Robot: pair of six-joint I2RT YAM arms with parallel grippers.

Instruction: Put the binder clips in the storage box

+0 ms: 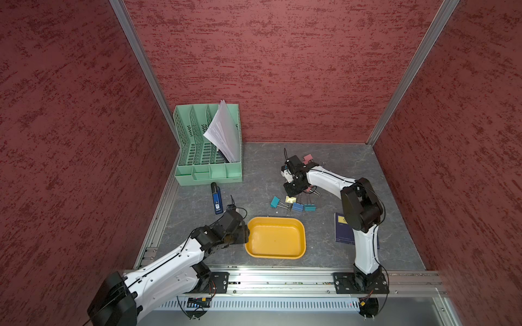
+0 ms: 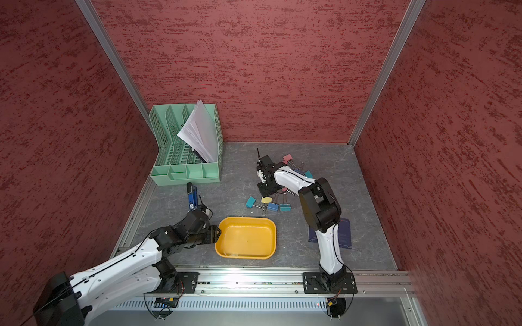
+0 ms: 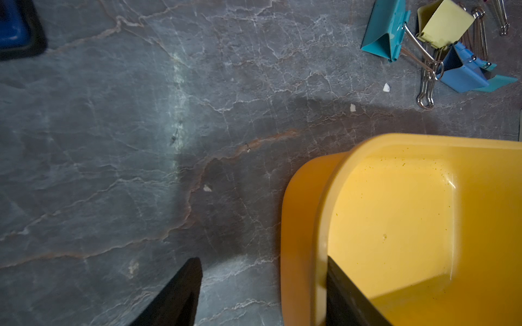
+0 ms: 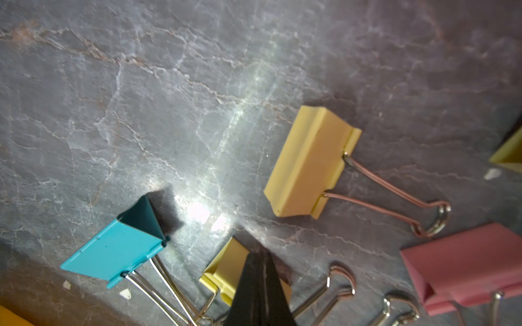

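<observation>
My right gripper is shut with nothing between its fingers. Its closed tips partly cover a yellow binder clip in the right wrist view. Another yellow clip lies on the table up and right of the tips, clear of them. A teal clip lies at left and a pink clip at right. Blue clips sit nearer the box. The empty yellow storage box stands at the front. My left gripper is open, one finger outside the box wall and the other inside.
A green file rack holding papers stands at the back left, with a blue stapler before it. A dark blue book lies at right, partly under the right arm. Bare table lies left of the clips.
</observation>
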